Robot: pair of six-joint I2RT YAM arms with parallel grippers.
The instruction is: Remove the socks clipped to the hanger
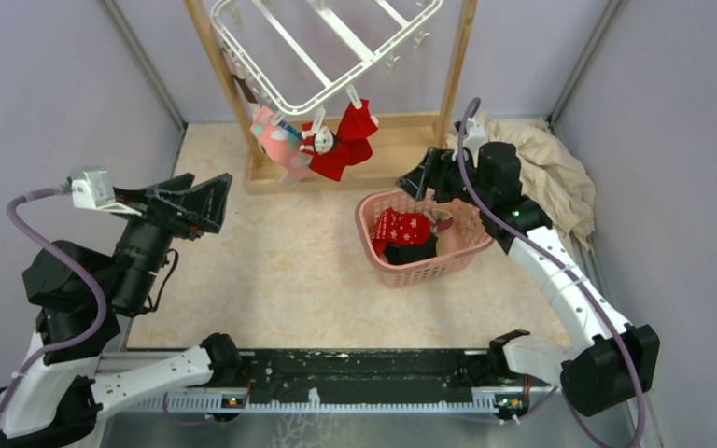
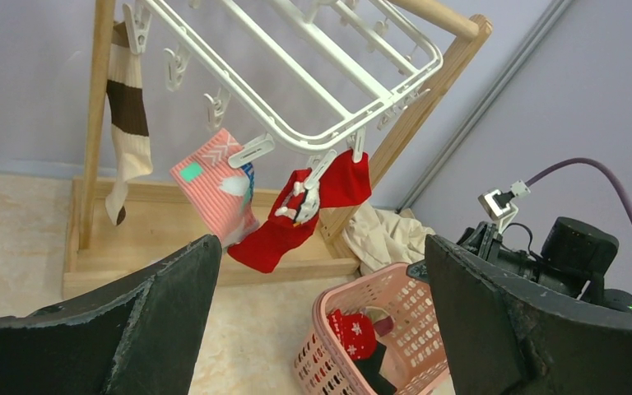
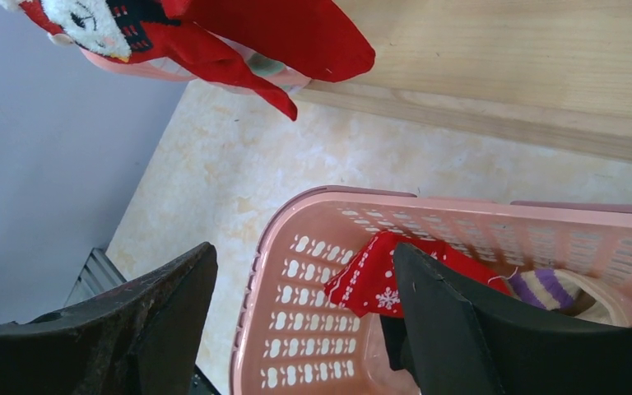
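From the white clip hanger (image 1: 344, 34) several socks dangle. A red sock with a white-faced figure (image 2: 300, 206) hangs at the front corner by two clips, with a pink patterned sock (image 2: 218, 185) beside it. Farther left is a cream and brown sock (image 2: 128, 115). My left gripper (image 1: 207, 202) is open and empty, off to the left of the hanging socks. Over the back of the pink basket (image 1: 387, 273), my right gripper (image 1: 409, 187) stands with its fingers apart and nothing between them. Inside the basket lie a red snowflake sock (image 3: 370, 276), a dark sock (image 1: 411, 250) and a striped one (image 3: 543, 288).
A wooden stand (image 1: 456, 70) with a raised base holds the hanger. Beige cloth (image 1: 541, 177) is heaped at the back right. Empty clips (image 2: 216, 109) line the hanger's edge. The tabletop (image 1: 280, 271) left of the basket is clear.
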